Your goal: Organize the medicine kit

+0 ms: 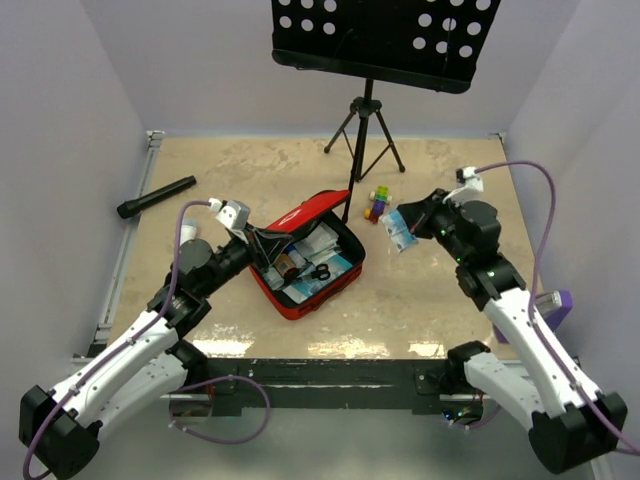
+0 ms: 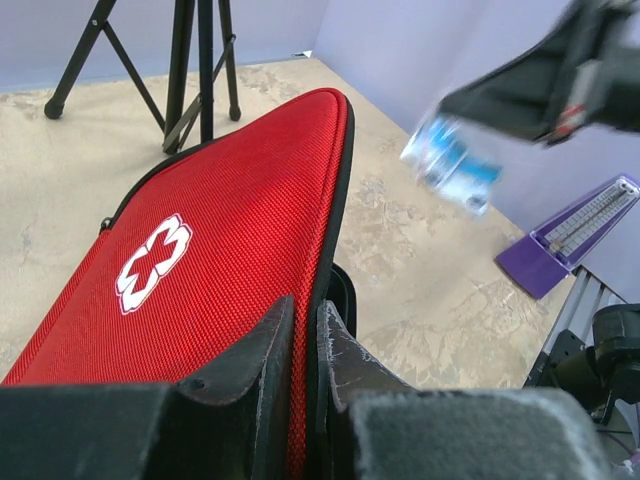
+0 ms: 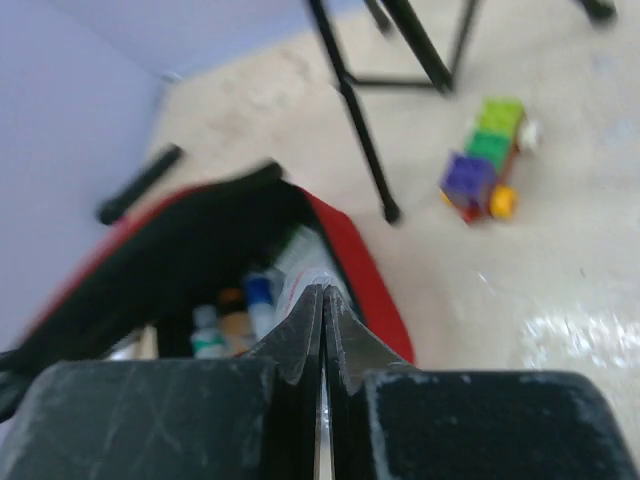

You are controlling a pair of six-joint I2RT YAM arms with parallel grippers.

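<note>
The red medicine kit (image 1: 295, 308) lies with its lid (image 2: 225, 235) raised; scissors (image 1: 320, 272), a brown bottle (image 1: 285, 267) and packets are inside. My left gripper is shut on the lid's edge, its fingers on either side of the red and black rim. To the right of the kit, a thin blue-and-white packet (image 1: 399, 231) hangs above the table from my right gripper (image 1: 408, 213), which is shut on it. The packet also shows, blurred, in the left wrist view. In the right wrist view its grip is mostly hidden behind the fingers.
Behind the kit stands a black music stand (image 1: 362, 125). Colored toy blocks (image 1: 378, 204) sit near its legs. A black cylinder (image 1: 157, 197) and a white bottle (image 1: 189, 230) are at the left, a purple device (image 1: 552, 308) at the right. The table's right front is clear.
</note>
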